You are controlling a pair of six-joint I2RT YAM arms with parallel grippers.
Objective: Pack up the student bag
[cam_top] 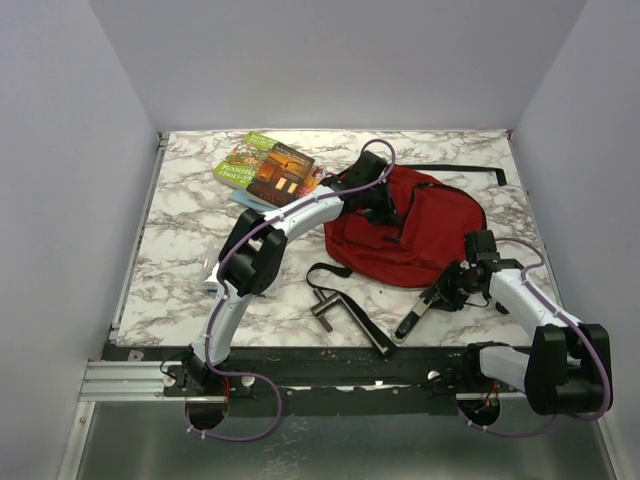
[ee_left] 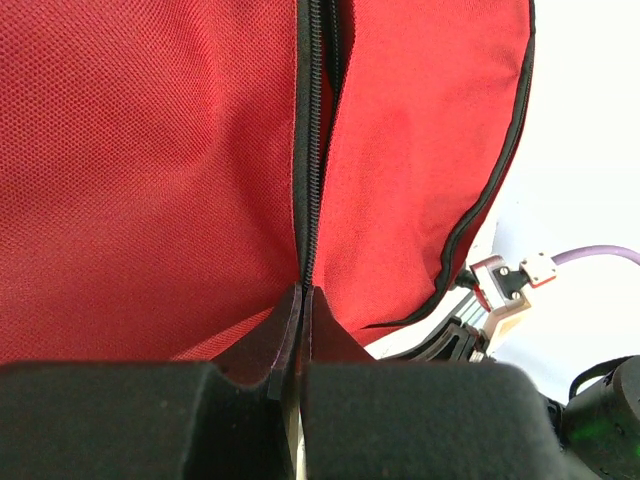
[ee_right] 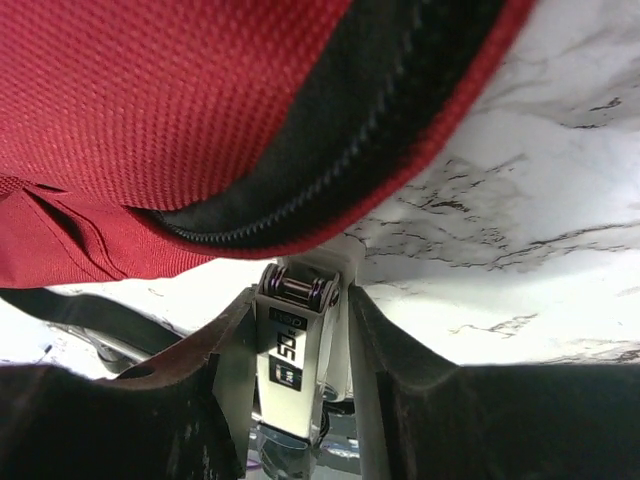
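The red bag [cam_top: 430, 230] lies open on the marble table. My left gripper is shut at the bag's zipper in the left wrist view; whether it pinches any fabric is unclear. My right gripper is at the bag's lower edge, its fingers on either side of a silver stapler with a label [ee_right: 285, 360], whose far end rests toward the table's front edge in the top view. Whether the fingers grip it firmly is hard to tell.
Books [cam_top: 280, 178] lie at the back left. Black straps [cam_top: 370, 335] and a metal bracket lie at the front middle. The table's left part [cam_top: 180, 260] is largely clear.
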